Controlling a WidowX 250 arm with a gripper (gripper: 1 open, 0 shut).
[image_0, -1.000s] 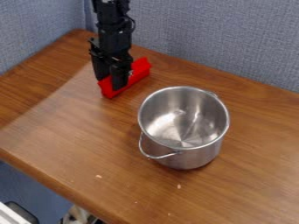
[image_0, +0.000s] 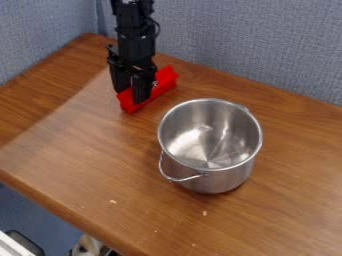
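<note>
A red elongated block (image_0: 158, 88) lies at the back middle of the wooden table, angled from front left to back right. My black gripper (image_0: 131, 82) reaches down from the top of the view and is shut on the red block, its fingers partly hiding it. A shiny metal pot (image_0: 210, 140) with a wire handle stands to the front right of the block, apart from it.
The table (image_0: 80, 170) is clear at the left and right. Blue-grey padded walls (image_0: 254, 50) rise behind and at the left. Its front-left edge drops to a floor with some equipment at the bottom left.
The gripper and red block have shifted very slightly; the pot has not moved.
</note>
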